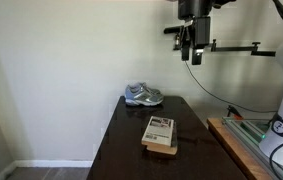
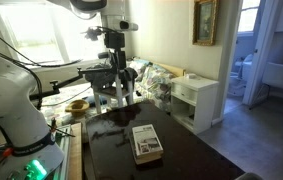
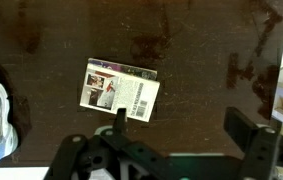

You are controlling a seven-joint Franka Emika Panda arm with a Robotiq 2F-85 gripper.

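Observation:
On the dark table lies a thick book with a printed, picture-bearing cover facing up. From the wrist view, the book sits slightly turned, left of centre; whether it is one book or a small stack is hard to tell. High above the table hangs my gripper, pointing down and well clear of everything. In the wrist view its fingers are wide apart with nothing between them, so the gripper is open. A grey-blue shoe rests at the table's far end.
Beside my base runs a wooden-edged surface. A white shelf unit stands beyond the table, with cluttered items near it. Most of the tabletop around the book is bare.

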